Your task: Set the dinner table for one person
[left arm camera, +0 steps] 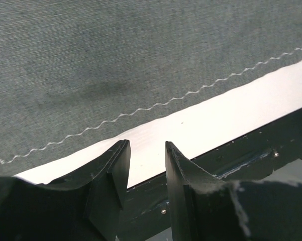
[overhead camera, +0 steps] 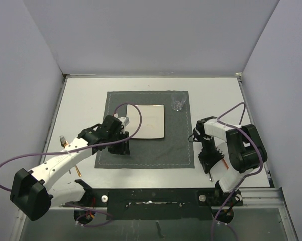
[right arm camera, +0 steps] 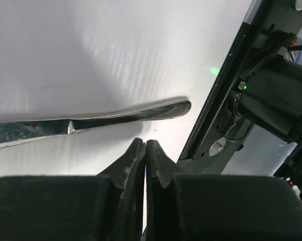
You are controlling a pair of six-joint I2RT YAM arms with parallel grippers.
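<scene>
My right gripper is shut with nothing visible between its fingers, just beside a silver knife [right arm camera: 125, 114] lying on the white tabletop at lower right. My left gripper stands open and empty over the lower edge of the grey placemat [left arm camera: 140, 60]. A square cream plate [overhead camera: 146, 121] sits on the mat, and a clear glass [overhead camera: 178, 103] stands at the mat's upper right. Forks and other cutlery [overhead camera: 76, 167] lie at the left of the table, partly under the left arm.
An orange-handled utensil [overhead camera: 224, 163] lies right of the knife, largely hidden by the right arm. The back of the white table is clear. The black front rail [right arm camera: 226, 80] is close beside the knife.
</scene>
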